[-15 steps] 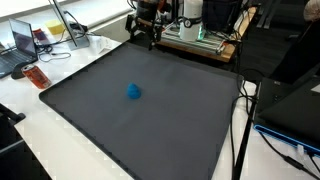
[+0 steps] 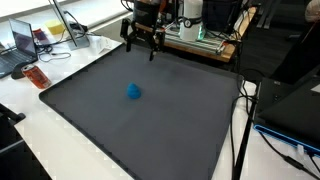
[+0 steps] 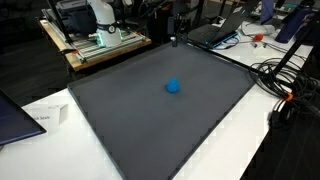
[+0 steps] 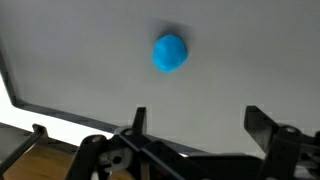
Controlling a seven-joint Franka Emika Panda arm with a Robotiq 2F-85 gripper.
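A small blue rounded object (image 2: 133, 91) rests on the dark grey board, left of its middle in exterior view 1. The same blue object (image 3: 172, 86) shows near the middle of exterior view 2, and in the wrist view the blue object (image 4: 170, 53) lies ahead of the fingertips, above centre. My gripper (image 2: 142, 47) hangs over the far edge of the board, apart from the object. In the wrist view my gripper stands wide open, with only bare board between its fingers.
The grey board (image 2: 160, 130) is otherwise clear. An orange-red can (image 2: 37, 77) stands left of it, beside a laptop (image 2: 24, 38). A white container (image 2: 97, 44) is at the back. A black cable (image 2: 237, 125) runs along the right edge.
The gripper has moved nearer over the far edge of the board, coming down and slightly left in exterior view 1. The blue object has stayed in place.
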